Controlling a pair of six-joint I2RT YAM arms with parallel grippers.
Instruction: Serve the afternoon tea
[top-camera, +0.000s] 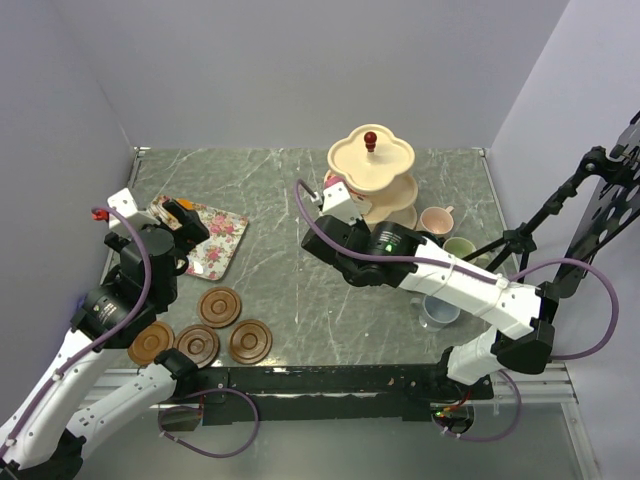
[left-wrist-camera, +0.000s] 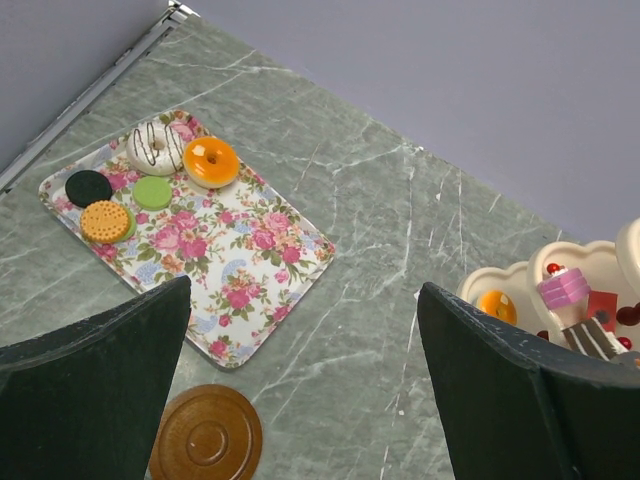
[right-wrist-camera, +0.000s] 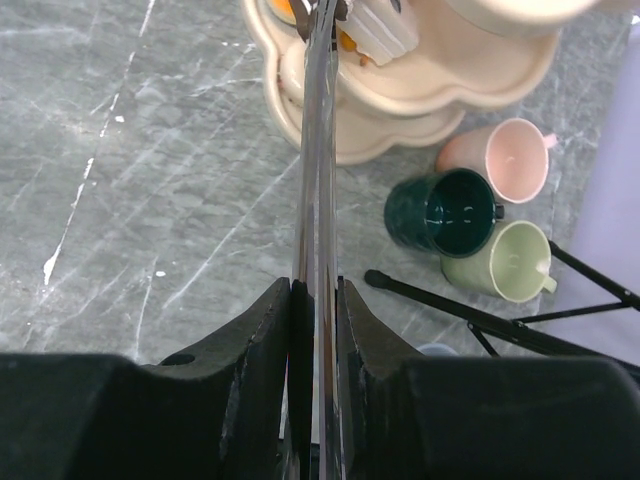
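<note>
My left gripper (top-camera: 180, 235) hangs open over the left side, above the floral tray (left-wrist-camera: 250, 270) with a drizzled donut (left-wrist-camera: 155, 148), an orange donut (left-wrist-camera: 210, 160) and small cookies (left-wrist-camera: 103, 220). My right gripper (top-camera: 330, 215) is at the tiered stand (top-camera: 370, 160) holding a pair of long tongs, their tips reaching onto a lower tier beside a pale block-like piece (right-wrist-camera: 390, 30) and yellow bits; whether anything is between the tips is unclear. Round wooden coasters (top-camera: 250, 342) lie at the front left.
Pink (right-wrist-camera: 505, 160), dark green (right-wrist-camera: 435, 215) and pale green (right-wrist-camera: 508, 262) cups stand right of the stand, with a pale blue cup (top-camera: 440, 310) nearer the front and a black metal arm (right-wrist-camera: 470, 320) beside them. The table's middle is clear.
</note>
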